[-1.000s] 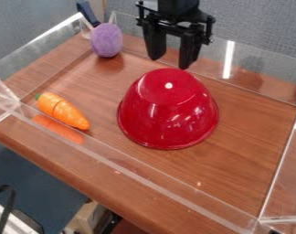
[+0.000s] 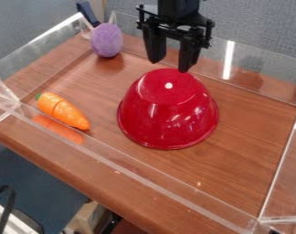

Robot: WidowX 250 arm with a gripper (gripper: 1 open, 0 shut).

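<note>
My black gripper (image 2: 173, 51) hangs at the top centre, its two fingers apart with nothing seen between them. Just below and in front of it, an upturned red bowl (image 2: 168, 113) rests on the wooden surface. An orange toy carrot (image 2: 63, 111) lies at the left. A purple round object (image 2: 107, 40), perhaps an eggplant, stands at the back left.
Clear plastic walls (image 2: 254, 77) border the wooden surface (image 2: 236, 164). Bare wood lies right of the bowl and in front of it, and between the carrot and the purple object.
</note>
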